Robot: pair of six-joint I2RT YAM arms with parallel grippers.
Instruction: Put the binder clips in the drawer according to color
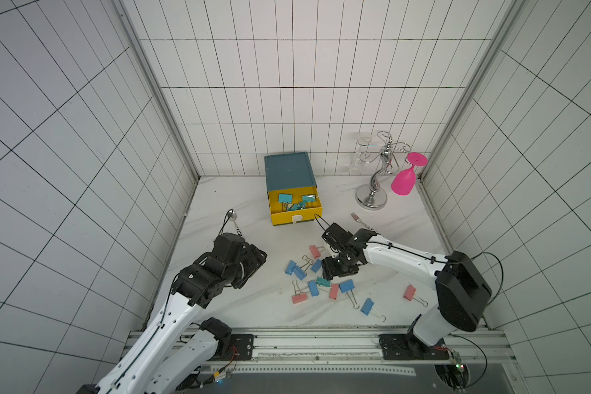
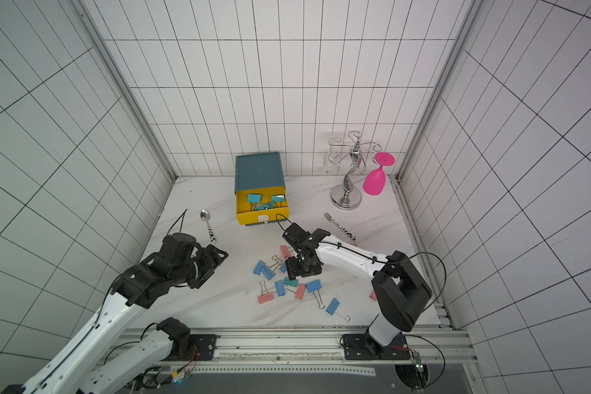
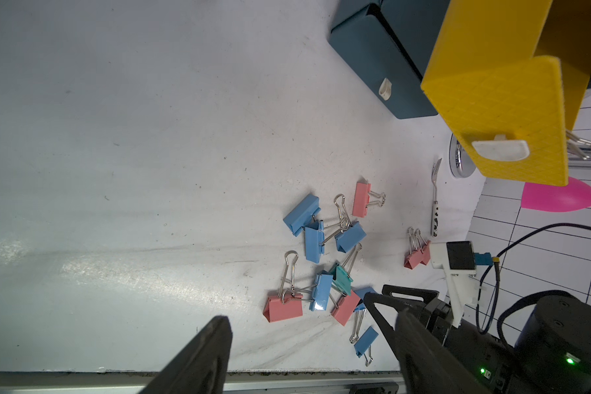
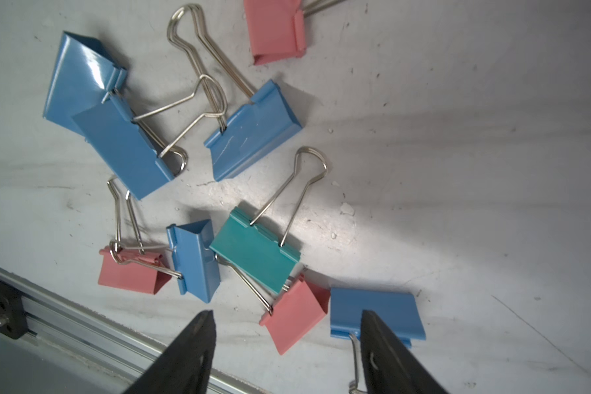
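Blue, red and teal binder clips lie loose on the white table. In the right wrist view a teal clip [image 4: 256, 252] rests against a red clip [image 4: 296, 314], with a blue clip [image 4: 376, 314] to its right. My right gripper is above them, fingers apart and nothing between them. The pulled-out yellow drawer [image 1: 296, 218] of the blue-grey box [image 1: 290, 170] holds several teal clips [image 1: 285, 198]. Off to the left of the pile, my left gripper hangs open and empty above the table.
Left of the box lies a spoon [image 2: 207, 220], and a fork [image 2: 338, 224] lies to its right. A metal stand [image 1: 372, 195] and a pink goblet [image 1: 404, 180] occupy the back right. One red clip [image 1: 409, 293] sits apart at the right. Table space at the left is clear.
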